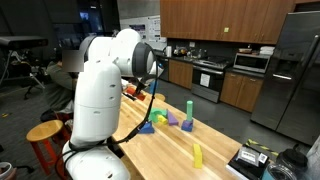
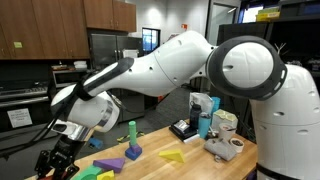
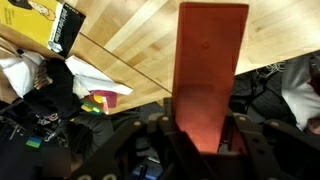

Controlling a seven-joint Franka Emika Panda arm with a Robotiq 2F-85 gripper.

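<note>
A long red-orange block [image 3: 207,65] stretches out from my gripper in the wrist view, and the fingers are shut on its near end. In exterior view 1 the gripper [image 1: 138,92] is over the far left part of the table, partly hidden by the arm, with a bit of red showing at it. Exterior view 2 catches the gripper [image 2: 52,165] low at the left edge. Bare wood shows beneath the block in the wrist view.
Green, blue, purple and yellow blocks lie mid-table, among them a purple block [image 1: 172,118] and an upright green block [image 1: 189,110]. A yellow block [image 1: 197,156] sits apart nearer the front. Black equipment [image 1: 248,160] occupies the right side. Wood between is clear.
</note>
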